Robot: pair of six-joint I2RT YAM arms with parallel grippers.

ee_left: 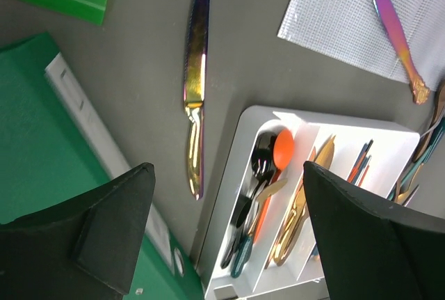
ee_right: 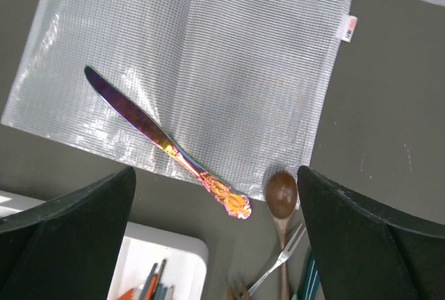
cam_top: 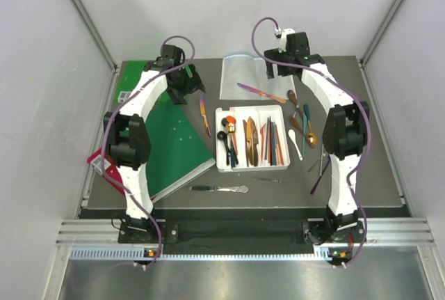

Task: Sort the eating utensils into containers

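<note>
My left gripper is open with nothing between its fingers, above the table left of the white divided tray [cam_top: 252, 169]. A rainbow knife [ee_left: 195, 91] lies upright in the left wrist view, between the green folder and the tray. My right gripper also stands open and empty, over the mesh pouch. A purple-and-gold knife [ee_right: 142, 120] lies slanted across the pouch's lower edge, ahead of its fingers. In the tray, spoons fill the left compartment, knives [cam_top: 252, 141] the middle and slim sticks [cam_top: 271, 143] the right.
Right of the tray lie a brown wooden spoon [ee_right: 281, 194], a white spoon [cam_top: 295, 143] and several other utensils. A silver-handled knife [cam_top: 219, 188] rests in front. The large green folder [cam_top: 167, 147] covers the left; a mesh pouch [cam_top: 243, 77] lies at the back.
</note>
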